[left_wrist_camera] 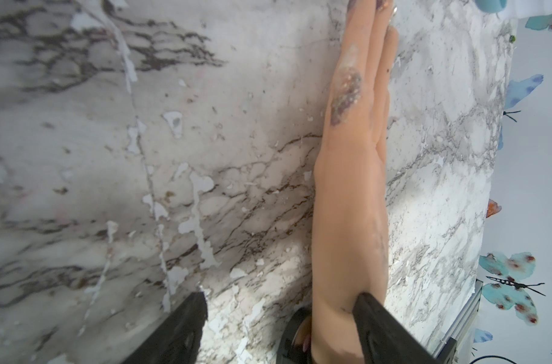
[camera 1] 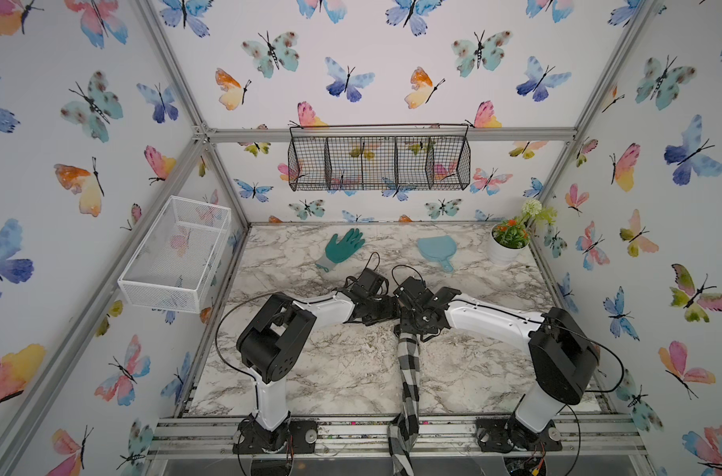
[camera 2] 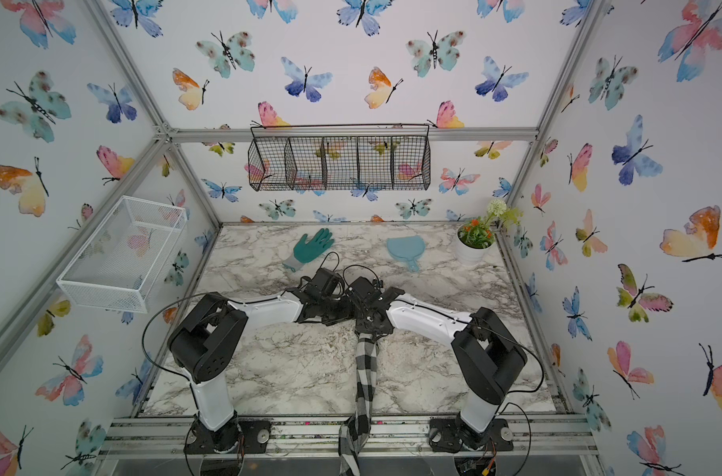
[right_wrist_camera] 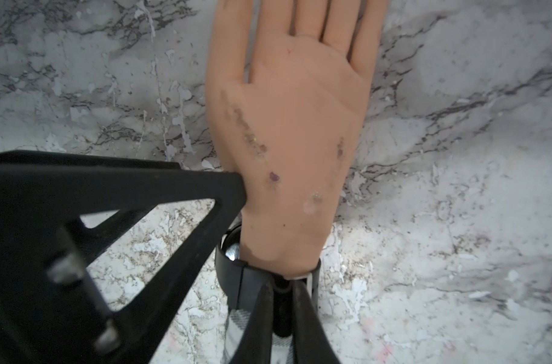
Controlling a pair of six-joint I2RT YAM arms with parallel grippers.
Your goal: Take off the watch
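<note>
A mannequin hand lies palm up on the marble table, with a black watch round its wrist above a checked sleeve. My left gripper is part open beside the wrist, its fingers either side of the watch, which is mostly hidden in the left wrist view. My right gripper is over the watch band, fingertips close together; whether they grip it I cannot tell. In both top views the two grippers crowd together over the hand and hide it.
A teal glove, a light blue dustpan and a potted plant stand at the back of the table. A white basket hangs on the left wall, a wire rack on the back wall. The table's sides are clear.
</note>
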